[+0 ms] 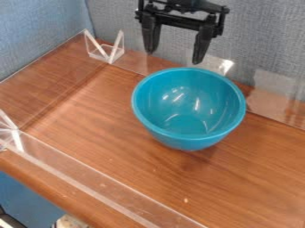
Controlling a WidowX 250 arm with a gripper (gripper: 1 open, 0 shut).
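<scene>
A teal plastic bowl [188,120] rests upright on the wooden tabletop [84,107], empty as far as its visible inside shows. Above its rear rim, at the top of the camera view, hangs my black gripper [176,46], its two fingers spread wide with nothing between them. The gripper is clear of the bowl.
Clear plastic barriers run along the back and front edges of the table, with a clear triangular bracket [103,47] at the back left. Grey-blue padded walls stand behind and left. Bare wood lies left and right of the bowl.
</scene>
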